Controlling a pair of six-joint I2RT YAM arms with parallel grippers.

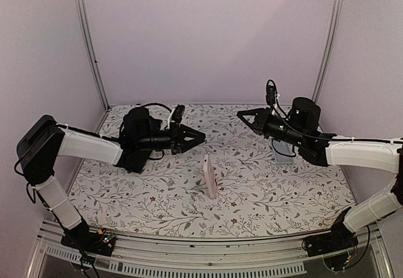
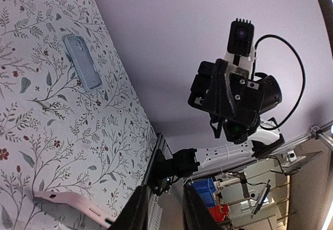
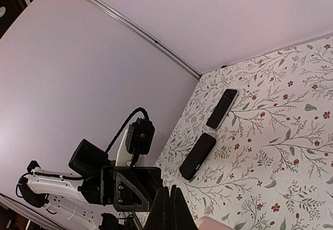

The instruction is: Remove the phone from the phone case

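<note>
A pinkish phone-shaped piece (image 1: 208,176), seen edge-on, is below and just right of my left gripper (image 1: 195,138); whether it is phone, case or both I cannot tell, nor whether it touches the table. It also shows at the lower left of the left wrist view (image 2: 73,200). My left gripper stands open, nothing between its fingers. My right gripper (image 1: 244,116) is raised at centre right, shut with nothing showing between its fingers in the right wrist view.
Two dark phones (image 3: 196,155) (image 3: 221,107) lie on the left of the flowered table (image 3: 281,157). A pale blue case lies at the right. The table's front middle is clear.
</note>
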